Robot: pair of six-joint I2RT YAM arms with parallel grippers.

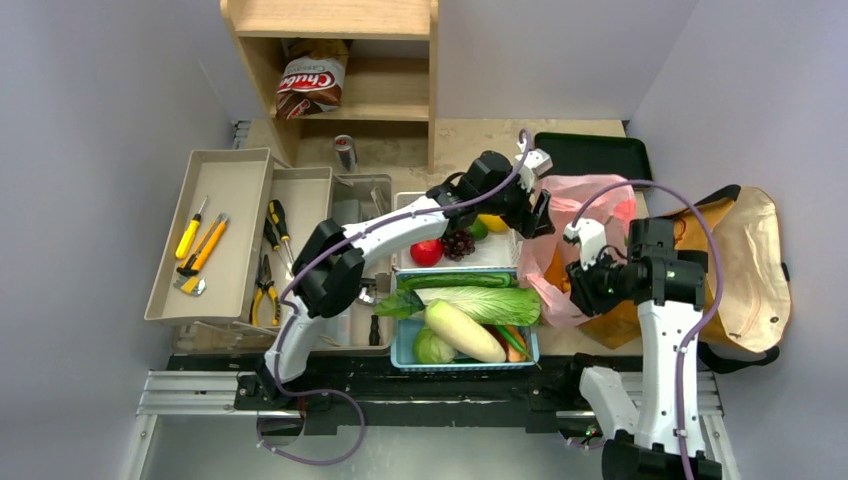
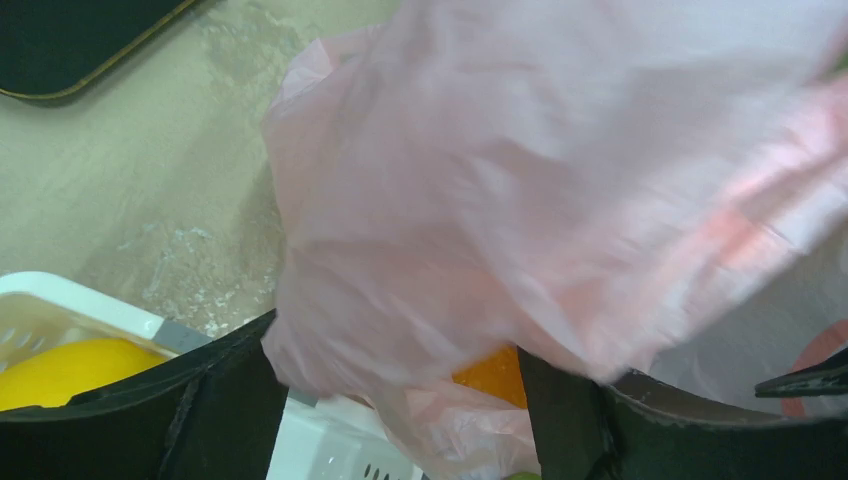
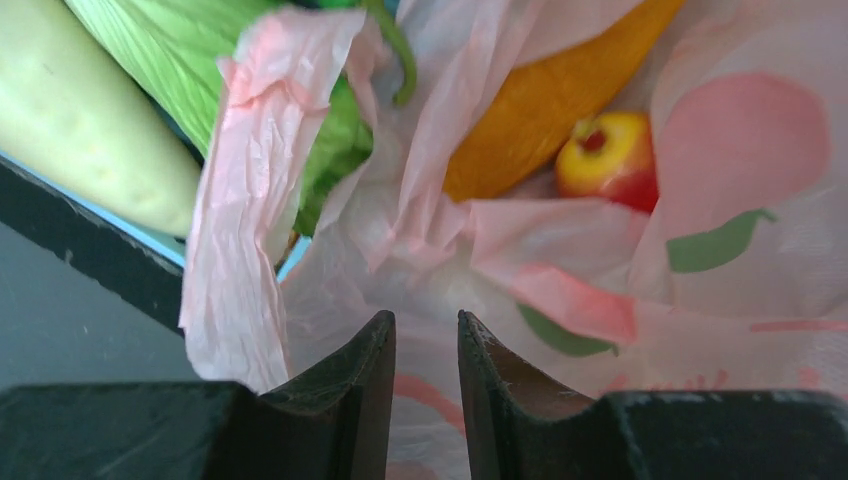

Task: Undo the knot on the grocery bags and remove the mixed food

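Note:
The pink plastic bag stands open at the right of the table, its near part covered by my right arm. Inside, the right wrist view shows a long orange item and a red-and-yellow fruit. At the bag's left rim is my left gripper, fingers apart. A raised fold of bag fills much of its wrist view and hangs over the gap; whether both fingers touch it I cannot tell. My right gripper is over the bag's near part, its fingers slightly apart with nothing visibly gripped.
Left of the bag are a white basket with fruit and a blue basket of vegetables. A dark green tray lies behind the bag. A brown-and-cream bag sits to the right, close to my right arm.

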